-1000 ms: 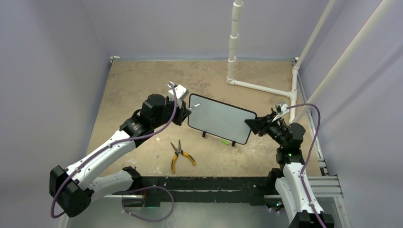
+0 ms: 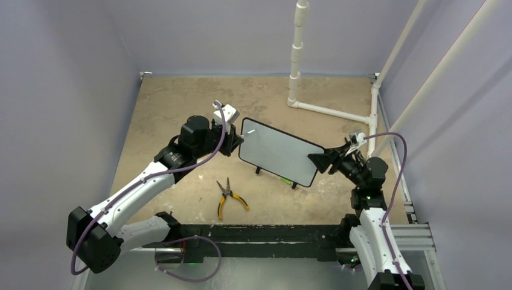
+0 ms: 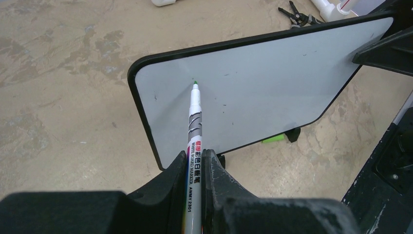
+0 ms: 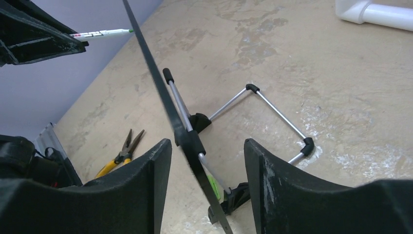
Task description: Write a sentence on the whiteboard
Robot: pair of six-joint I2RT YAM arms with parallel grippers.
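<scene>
The white marker (image 3: 195, 114) is gripped along its barrel by my left gripper, which is shut on it. Its green tip points at the upper left of the whiteboard (image 3: 272, 83), meeting a small green mark there; firm contact is hard to judge. Small dark specks dot the board face. At the board's right end, my right gripper has its fingers apart, with the board's dark edge (image 4: 163, 92) running between them, close to the left finger. From above, the right gripper (image 2: 316, 162) overlaps the board's right border.
Pliers with yellow handles (image 2: 227, 196) lie in front of the board. A green object (image 2: 286, 180) lies under its lower edge. White pipes (image 2: 332, 112) stand behind and to the right. The floor left of the board is clear.
Over the last second the board has turned slightly, its left end shifting up and its right end down in the top view. My right gripper has edged left over it; the left has shifted slightly.
</scene>
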